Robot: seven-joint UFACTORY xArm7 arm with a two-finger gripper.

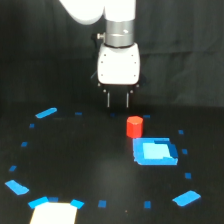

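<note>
Above the dark table my white gripper (pixel 118 100) hangs pointing down, its two thin fingers spread apart with nothing between them. Lower and slightly to the right of it, a red block (pixel 134 127) stands on the table, clear of the fingers. A small blue open-topped box (pixel 137 154) with a pale inside lies just in front of the block, close to it. Whether the block and box touch is hard to tell.
Blue tape strips lie at the left (pixel 16 187), far left (pixel 46 113) and front right (pixel 186 198), among several small blue squares. A white object (pixel 53 213) sits at the front left edge. The table's middle left is bare.
</note>
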